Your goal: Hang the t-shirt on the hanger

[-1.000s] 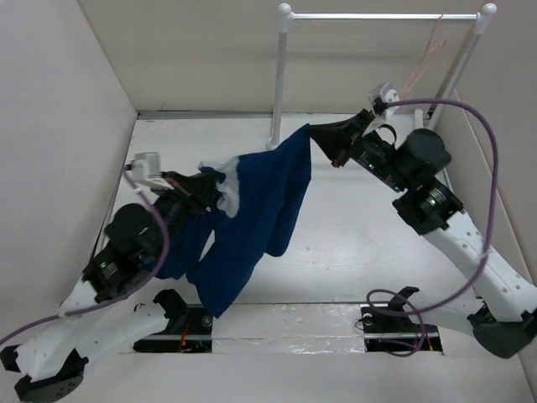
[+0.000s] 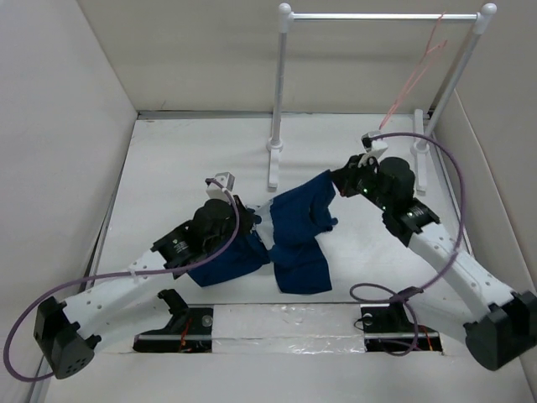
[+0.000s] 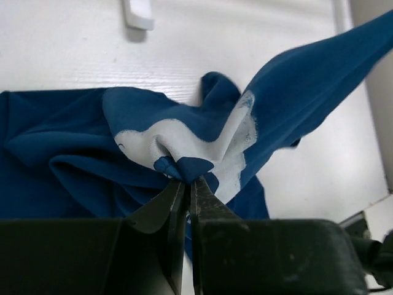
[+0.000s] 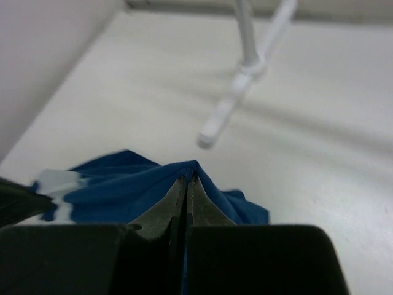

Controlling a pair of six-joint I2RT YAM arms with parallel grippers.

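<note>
The dark blue t shirt (image 2: 298, 231) with a white patch (image 3: 153, 141) lies crumpled on the white floor in front of the rack, one part raised to the right. My left gripper (image 2: 243, 210) is shut on the shirt near the white patch, bunched fabric at its fingertips (image 3: 191, 190). My right gripper (image 2: 334, 176) is shut on the raised right end, fabric pinched at its tips in the right wrist view, which is blurred. The pink wire hanger (image 2: 417, 71) hangs from the rack's bar at the upper right.
A white tube rack (image 2: 373, 17) stands at the back, its left foot (image 2: 273, 168) just behind the shirt. Purple cables arch over both arms. Bare floor is free at the left and right of the shirt.
Both grippers have come down from their higher positions with the shirt, which now lies more on the floor.
</note>
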